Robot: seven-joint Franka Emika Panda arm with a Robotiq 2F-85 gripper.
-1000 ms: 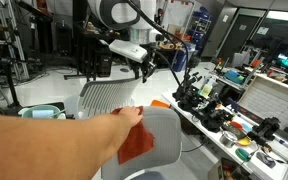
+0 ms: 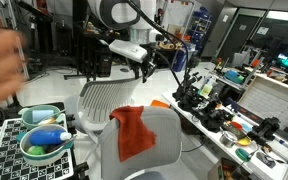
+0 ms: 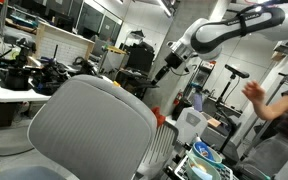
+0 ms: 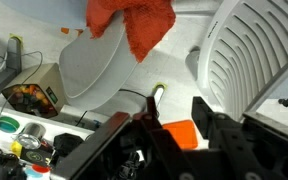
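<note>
A crumpled red cloth [image 2: 134, 133] lies over the grey chair [image 2: 166, 135], which stands beside a pale slatted chair [image 2: 104, 97]. My gripper [image 2: 144, 73] hangs in the air above and behind the cloth, touching nothing. From the wrist, the cloth [image 4: 149, 28] shows at the top, away from the dark fingers [image 4: 147, 112] near the bottom. Those fingers are spread apart and hold nothing. In exterior view 2 the grey chair's back [image 3: 94, 125] fills the foreground, and my gripper [image 3: 162, 72] hangs beyond it.
A person's blurred hand [image 2: 9, 55] is at the left, also seen as a hand [image 3: 256, 97] in exterior view 2. Bowls [image 2: 46, 143] stand at the lower left. A cluttered workbench [image 2: 209, 110] runs along the right. An orange object [image 4: 181, 134] lies below the gripper.
The person's hand and arm, which reached across to the cloth, have drawn back to the left. The cloth is now uncovered and the bowls show fully. My arm looks unmoved.
</note>
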